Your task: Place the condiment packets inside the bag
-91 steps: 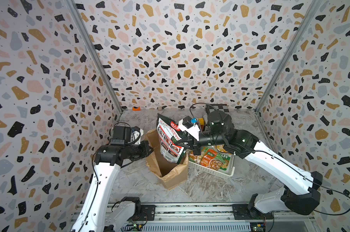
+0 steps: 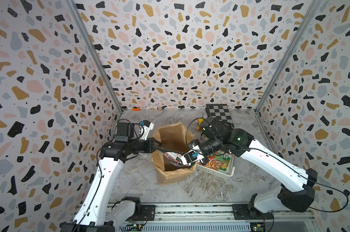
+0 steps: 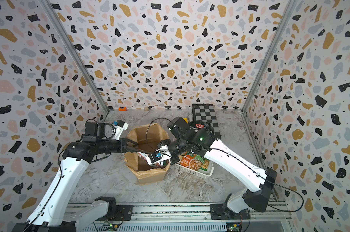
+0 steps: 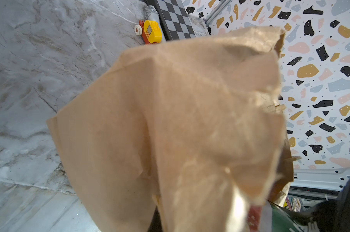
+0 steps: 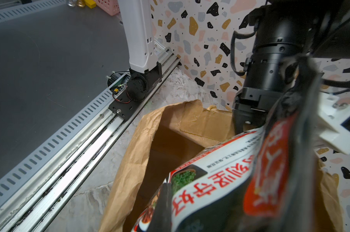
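Observation:
The brown paper bag (image 2: 173, 177) stands upright with its mouth open at the middle of the table. My left gripper (image 2: 155, 145) is shut on its left rim; in the left wrist view the bag's paper (image 4: 117, 154) covers most of the frame. A white, red and black condiment packet (image 2: 172, 156) lies tilted within the bag's mouth. My right gripper (image 2: 193, 155), at the bag's right side, is shut on this packet. The right wrist view shows the packet's printed face (image 5: 217, 177) over the bag's dark inside. The gripped spot itself is hidden.
A white basket (image 2: 225, 174) with more packets (image 2: 220, 161) stands right of the bag, partly under my right arm. Behind are a checkered board (image 2: 218, 112) and a yellow toy (image 4: 152, 31). The table's front left is clear.
The packet has gone from upright above the bag to lying lower in its mouth. My right gripper has come down with it. The left gripper and bag rim have shifted slightly right.

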